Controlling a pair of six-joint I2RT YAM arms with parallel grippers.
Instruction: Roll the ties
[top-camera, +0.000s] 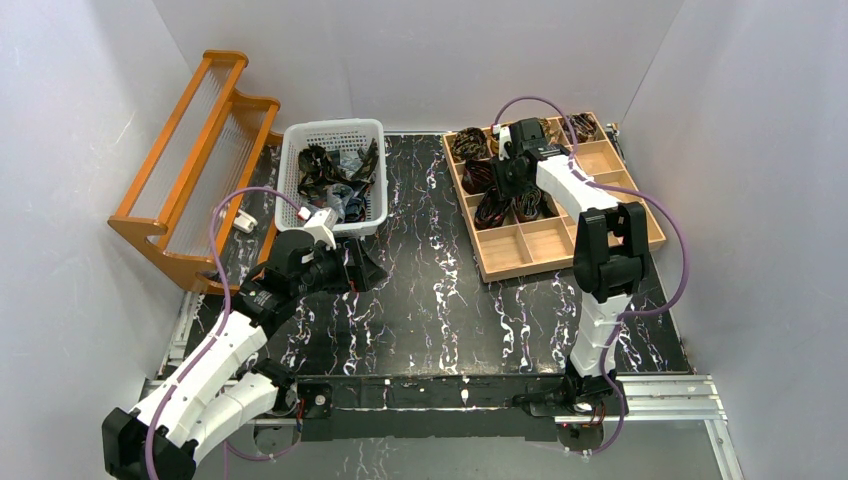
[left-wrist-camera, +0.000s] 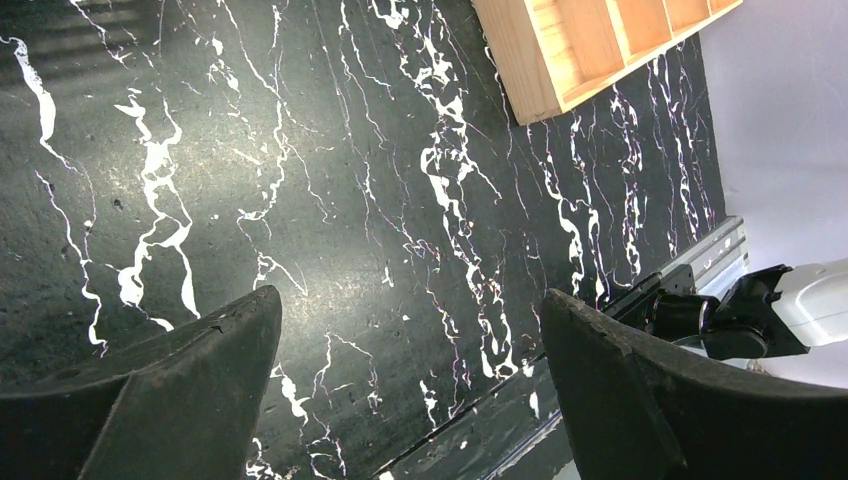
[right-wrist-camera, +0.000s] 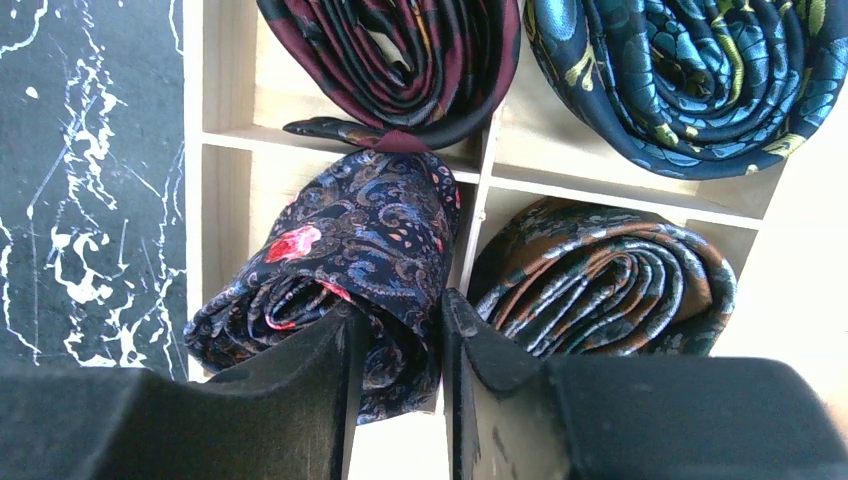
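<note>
A rolled navy paisley tie (right-wrist-camera: 375, 225) with a pink flower sits askew in a compartment of the wooden box (top-camera: 505, 273). My right gripper (top-camera: 508, 192) is low over that box. In the right wrist view its fingertips (right-wrist-camera: 462, 315) stand apart, with the tie's lower edge between them; whether they press on it cannot be told. Rolled ties in burgundy (right-wrist-camera: 465, 70), blue (right-wrist-camera: 690, 80) and brown (right-wrist-camera: 605, 285) fill neighbouring compartments. Far to the left, my left gripper (top-camera: 368, 275) hangs open and empty above the black marble table (left-wrist-camera: 330, 200).
A white basket (top-camera: 333, 128) of loose, dark ties stands behind my left gripper. Beside it a wooden rack (top-camera: 195, 150) leans at the far left. Several compartments at the box's front and right are empty. The table's middle is clear.
</note>
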